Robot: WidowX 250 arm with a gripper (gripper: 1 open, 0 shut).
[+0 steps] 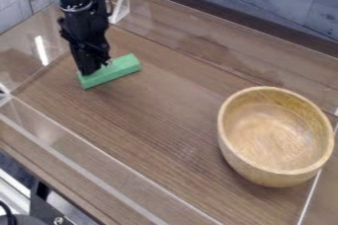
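A black robot gripper (87, 63) reaches down from the upper left of the camera view to a flat green block (121, 71) on the wooden table. Its tips are low over the block's left part, which they partly hide; whether they touch or grip it, I cannot tell.
A large wooden bowl (275, 130) takes up the right side of the table (169, 170). The middle and back of the table are clear. Cables and dark gear show at the bottom left corner.
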